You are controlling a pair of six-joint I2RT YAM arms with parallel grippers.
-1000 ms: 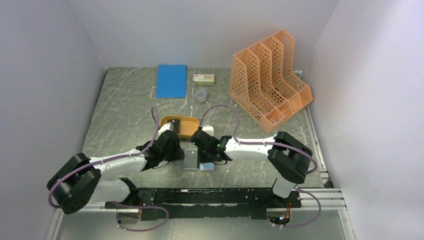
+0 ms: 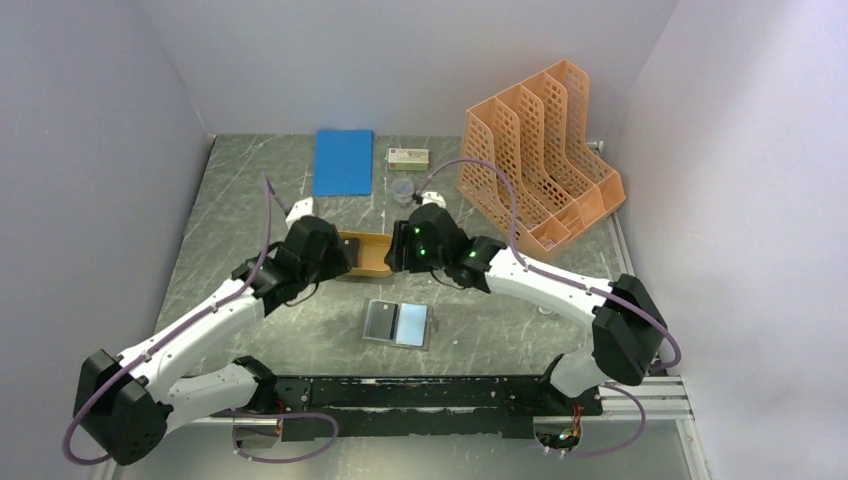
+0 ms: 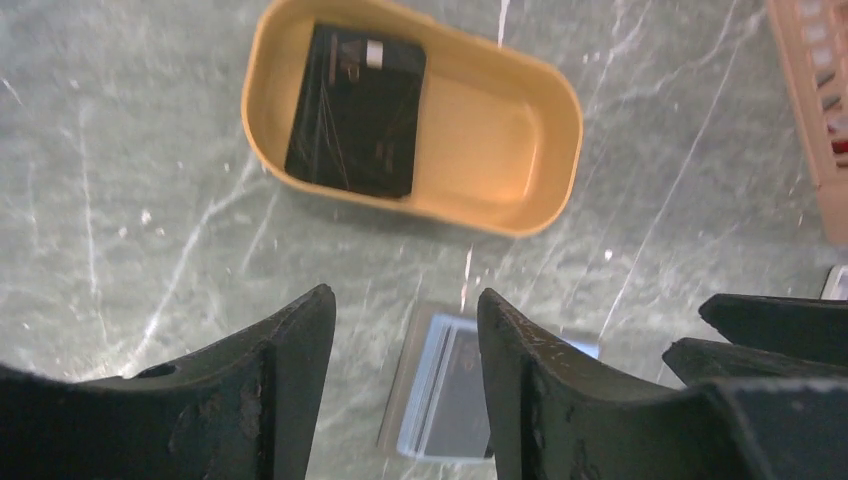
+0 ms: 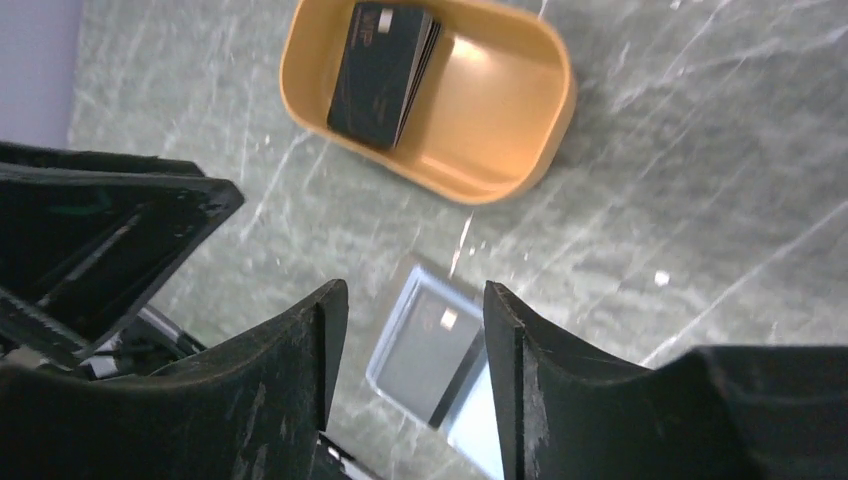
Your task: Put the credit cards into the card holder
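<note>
The card holder [image 2: 396, 324] lies opened flat on the table near the front. One half carries a dark panel [image 2: 381, 320], the other a pale blue one [image 2: 411, 325]; whether the dark panel is a card cannot be told. Behind it, the yellow tray [image 2: 373, 254] has black cards [image 3: 357, 110] at its left end, stacked or leaning together [image 4: 385, 72]. Both grippers are raised above the table, empty. My left gripper stands open, with the holder partly visible past its fingers. My right gripper is open too, the holder showing below its gap.
An orange file rack [image 2: 540, 160] stands at the back right. Along the back are a blue board [image 2: 343, 163], a small box [image 2: 408, 159] and a clear cup [image 2: 402, 190]. The two grippers hang close together over the tray. Table surface is free on the left and front right.
Both arms have risen and moved back, away from the holder and over the tray in the top view. The holder has turned slightly and is now uncovered.
</note>
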